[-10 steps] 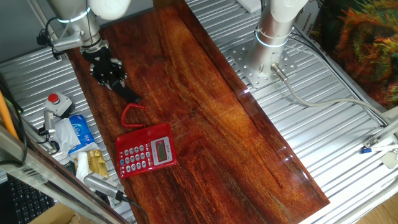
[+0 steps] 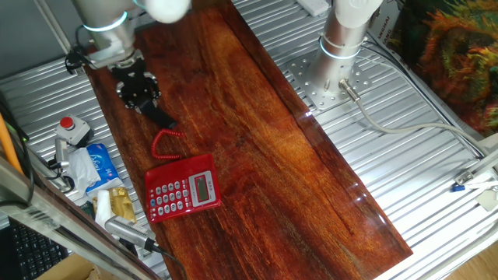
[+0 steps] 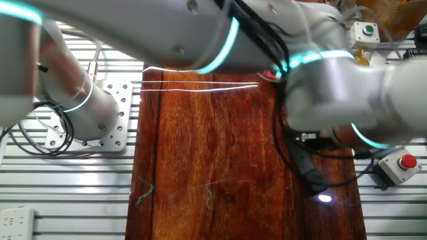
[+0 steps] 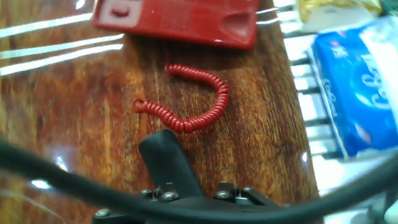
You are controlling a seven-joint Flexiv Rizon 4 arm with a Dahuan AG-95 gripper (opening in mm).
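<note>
A red desk telephone (image 2: pixel 183 188) with grey keys and a small display lies on the glossy wooden board. By its side a loose coiled red cord (image 2: pixel 156 145) curls across the wood. In the wrist view the cord (image 4: pixel 211 115) forms an open hook between the red phone (image 4: pixel 186 18) and my gripper. Black fingers (image 4: pixel 174 171) appear pressed together as one narrow shape, their tip close by the cord's lower bend. No cord shows between them; whether they touch it I cannot tell. In exterior view 2 the arm hides most of the phone, while the gripper (image 3: pixel 315 183) hangs over the board.
Left of the board sit a red emergency button box (image 2: pixel 72 130) and a blue tissue pack (image 2: pixel 99 167). My arm's base (image 2: pixel 331 74) stands on the slatted metal table at the right. The board's middle (image 2: pixel 257 148) is bare.
The upper arm and wrist have shifted and tilted slightly, while the fingertips stay near the same spot by the cord. The phone and cord have not visibly moved.
</note>
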